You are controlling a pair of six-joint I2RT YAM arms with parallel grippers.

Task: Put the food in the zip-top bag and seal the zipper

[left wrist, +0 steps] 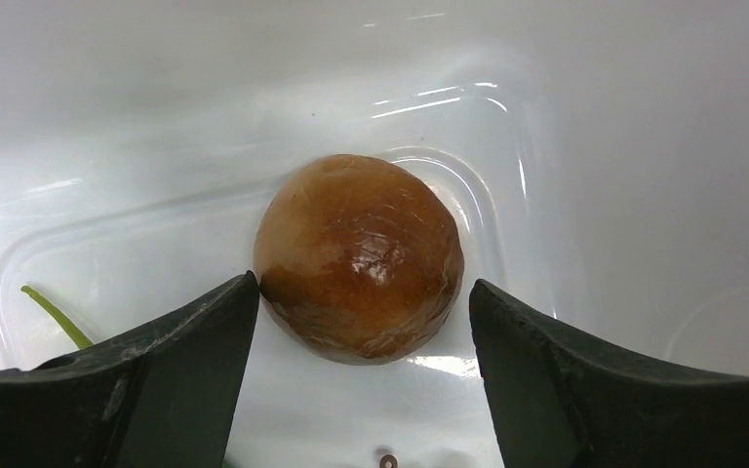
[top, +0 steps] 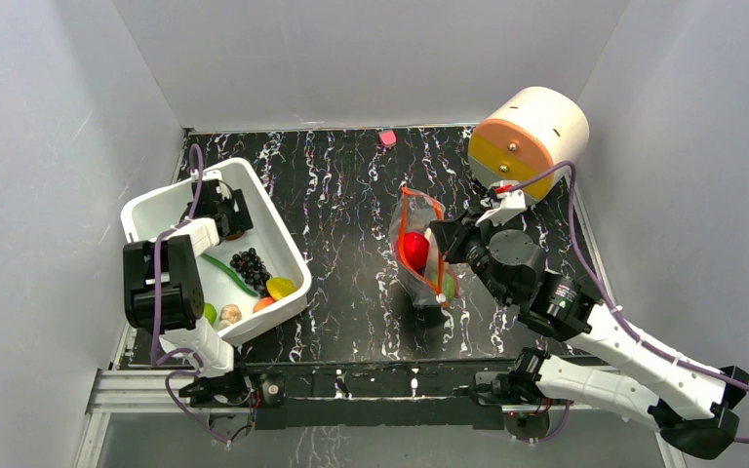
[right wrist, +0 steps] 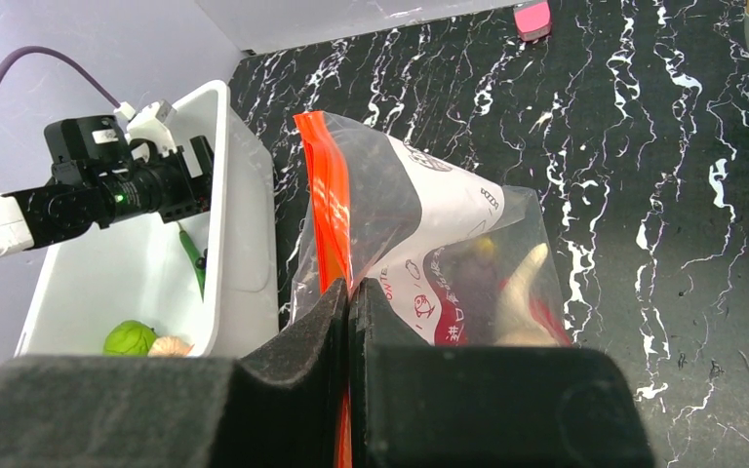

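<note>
The clear bag (top: pixel 419 283) with orange zipper edges stands at mid-table, its mouth gaping, a red item (top: pixel 414 250) and a green one inside. My right gripper is shut on the bag's orange rim (right wrist: pixel 327 185). In the white bin (top: pixel 288 249), a glossy brown bun (left wrist: pixel 359 258) lies on the floor near a corner. My left gripper is over it, fingers part open on either side. The left finger (left wrist: pixel 224 312) appears to touch or nearly touch the bun; a small gap shows on the right.
Also in the bin are black grapes (top: pixel 250 268), a green chili pepper (top: pixel 227 275), a yellow item (top: pixel 280 288) and other produce. A cream drum-shaped container (top: pixel 556 122) stands at the back right. A small pink block (top: pixel 387 138) lies at the back. Bare table separates bin and bag.
</note>
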